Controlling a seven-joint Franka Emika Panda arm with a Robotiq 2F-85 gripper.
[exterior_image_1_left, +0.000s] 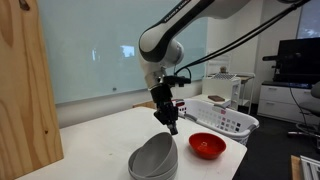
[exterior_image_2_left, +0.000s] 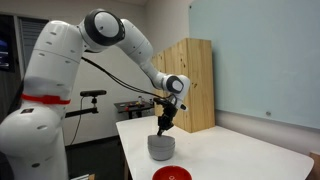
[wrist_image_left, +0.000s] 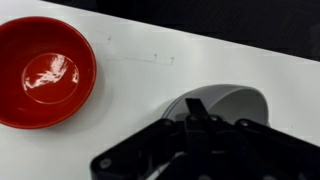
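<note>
Two grey bowls stand together on the white table: a tilted upper bowl (exterior_image_1_left: 153, 155) leans up out of a lower bowl (exterior_image_1_left: 140, 176). My gripper (exterior_image_1_left: 172, 130) points down at the raised rim of the tilted bowl, its fingers shut. Whether the thin rim lies between the fingertips cannot be made out. From the wrist, the fingers (wrist_image_left: 193, 104) overlap the near side of the grey bowl (wrist_image_left: 245, 103). A red bowl (exterior_image_1_left: 207, 146) sits upright, apart from the grey ones, and looks empty in the wrist view.
Behind the red bowl is a white laundry basket (exterior_image_1_left: 228, 122). A wooden cabinet (exterior_image_1_left: 28, 90) rises at the left in exterior view 1. Much of the white table (exterior_image_2_left: 235, 150) is bare.
</note>
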